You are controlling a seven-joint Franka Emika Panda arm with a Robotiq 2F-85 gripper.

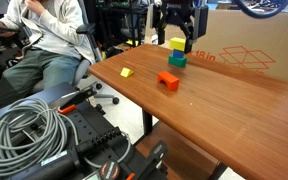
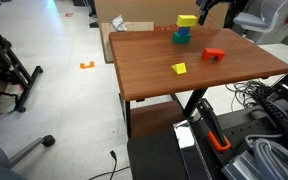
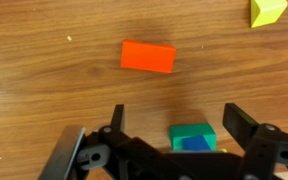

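Note:
A stack stands on the table, with a green block at the bottom, a blue block on it and a yellow block on top. My gripper is open and nothing sits between its fingers. It hangs over the table near the stack, whose green base and blue part show between the fingers at the bottom edge of the wrist view; the top is mostly cut off there. A red-orange block lies apart on the table. A smaller yellow piece lies by itself in the upper right corner.
The wooden table is otherwise bare across its right side in exterior view 1. A cardboard box stands behind it. A seated person is off to the left, and coiled cables lie at the front left.

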